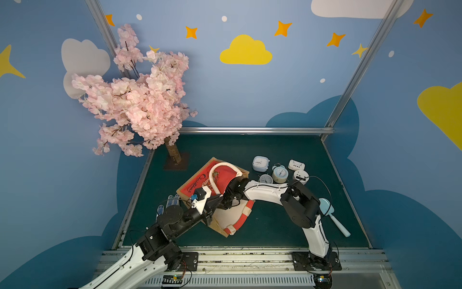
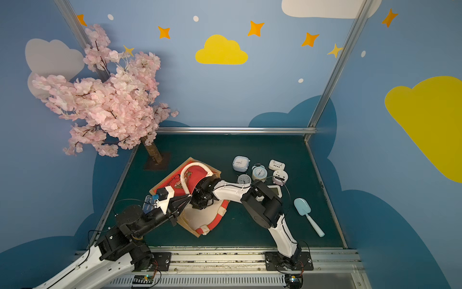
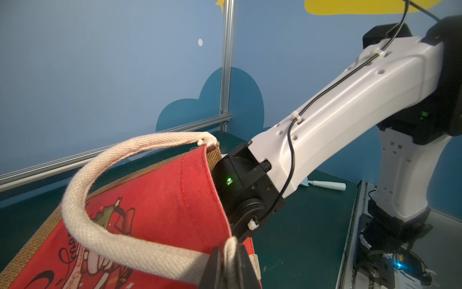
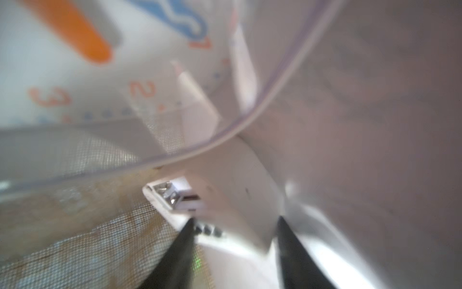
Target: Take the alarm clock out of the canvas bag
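The red and tan canvas bag [image 1: 197,180] lies open toward me. My left gripper is at its rim, the white rope handle [image 3: 91,221] between its fingers. My right gripper is inside the bag, hidden in the outside views, its blurred fingers apart. In the right wrist view a white object with a printed dial [image 4: 86,72] fills the upper left, behind clear plastic; a small white item [image 4: 207,202] lies beyond the fingertips. I cannot tell whether either is gripped.
Several clocks [image 1: 280,173] stand right of the bag. A blue scoop [image 2: 303,207] lies at the right, blue items [image 1: 172,202] at the left. The blossom tree [image 1: 173,154] stands at the back left. Green table [image 1: 288,226] shows at front right.
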